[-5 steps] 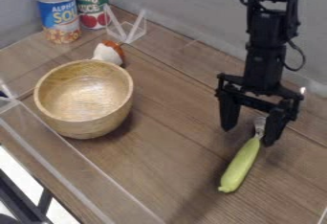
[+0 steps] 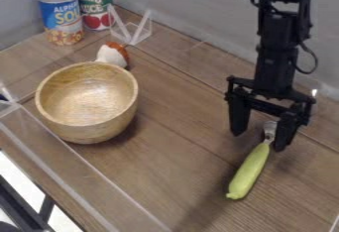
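My black gripper (image 2: pixel 263 127) hangs low over the right side of the wooden table, its fingers open and spread apart. Beneath and between them a pale green elongated vegetable (image 2: pixel 247 172) lies on the table, its stem end partly under the gripper. Whether a finger touches it, I cannot tell.
A wooden bowl (image 2: pixel 86 113) sits on the left. Behind it are a small white-and-red object (image 2: pixel 113 55), an alphabet soup can (image 2: pixel 62 16) and a red can (image 2: pixel 94 2) in the back corner, by clear plastic pieces. A wall runs along the back; the table's middle is clear.
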